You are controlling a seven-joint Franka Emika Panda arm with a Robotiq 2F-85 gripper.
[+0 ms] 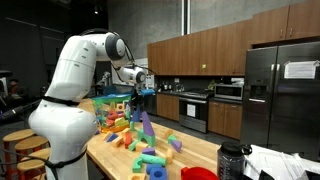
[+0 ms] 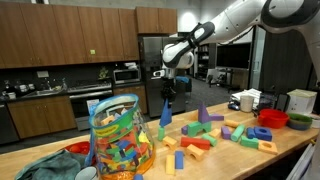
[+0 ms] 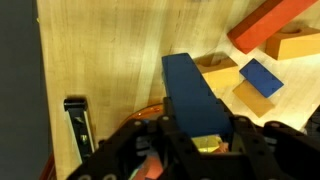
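A long blue block [image 3: 190, 85] stands out from between the fingers of my gripper in the wrist view, and the fingers are shut on it. In exterior view 2 the blue block [image 2: 166, 115] points down from the gripper [image 2: 165, 97], just right of a clear container [image 2: 122, 112] full of colourful blocks. Exterior view 1 has the gripper [image 1: 136, 98] at the far part of the table, close to the container. The container's orange rim [image 3: 142, 113] shows beneath the gripper in the wrist view, with part of it hidden.
Loose blocks lie on the wooden table, among them an orange block [image 2: 201, 143], a purple wedge [image 2: 203, 113] and a red block [image 3: 259, 25]. A red bowl [image 1: 198, 173] and a black canister [image 1: 231, 160] stand near the table's other end.
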